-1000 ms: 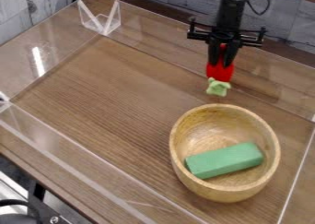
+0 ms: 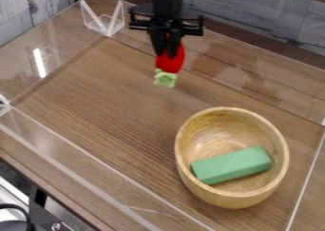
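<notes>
My black gripper (image 2: 168,35) is at the top centre of the camera view, shut on a red object (image 2: 170,58) with a pale green piece (image 2: 165,79) at its lower end. Whether that object touches the table is unclear. A wooden bowl (image 2: 200,132) sits at the lower right, holding a green block (image 2: 231,166).
The wooden table (image 2: 89,121) is clear across the left and middle. A clear plastic item (image 2: 105,18) stands at the upper left. A dark cable shows at the bottom left corner, off the table.
The gripper has moved left with the red object, from right of centre to near the middle. The bowl and green block have stayed put.
</notes>
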